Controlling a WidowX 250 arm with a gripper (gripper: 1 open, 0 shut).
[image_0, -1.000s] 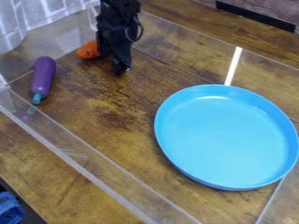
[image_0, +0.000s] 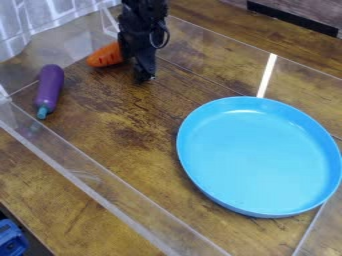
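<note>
My black gripper (image_0: 138, 62) is at the top centre, lowered to the wooden surface (image_0: 134, 160) at the right side of an orange carrot-like object (image_0: 104, 54). The gripper partly covers that object; I cannot tell whether it holds it or how its fingers stand. A purple eggplant (image_0: 48, 88) with a teal tip lies to the left, apart from the gripper.
A large blue plate (image_0: 258, 154) fills the lower right. A blue plastic piece (image_0: 8, 239) is at the bottom left corner. A white strip (image_0: 266, 75) runs at the upper right. The middle of the surface is clear.
My gripper has shifted slightly right and up in the view since one second ago, and more of the orange object shows. The eggplant and plate have not moved.
</note>
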